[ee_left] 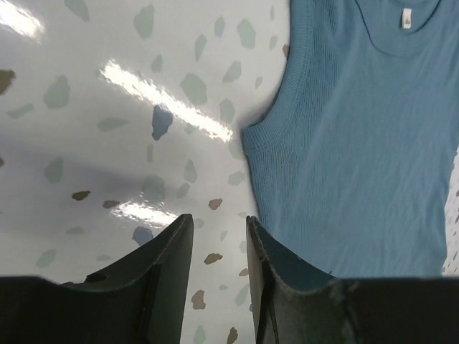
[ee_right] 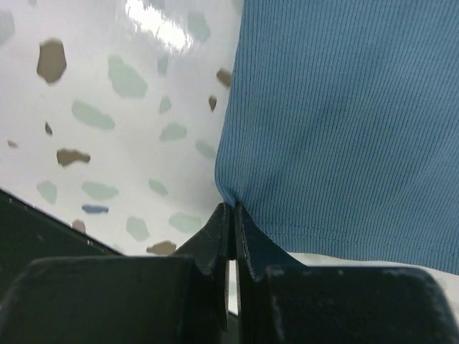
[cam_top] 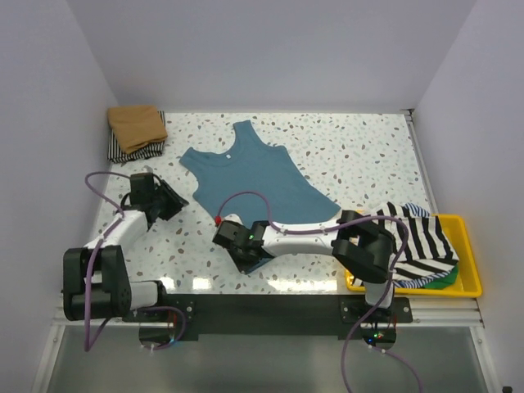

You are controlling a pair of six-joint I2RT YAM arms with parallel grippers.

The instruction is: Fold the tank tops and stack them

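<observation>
A blue tank top (cam_top: 254,176) lies spread and slanted across the table, its straps toward the back and its hem toward the front. At its front left hem corner, my right gripper is shut on the blue fabric, close over the table. My left gripper (cam_top: 182,201) hangs left of the shirt, its fingers (ee_left: 172,269) part open with only table between them. In the left wrist view the armhole edge and neckline of the tank top (ee_left: 344,143) show. Folded brown and striped tops (cam_top: 137,128) form a stack at the back left.
A yellow bin (cam_top: 468,258) at the right front holds black-and-white striped garments (cam_top: 409,246) and something green. The back right of the table (cam_top: 360,155) is bare. My right arm spans the table's front.
</observation>
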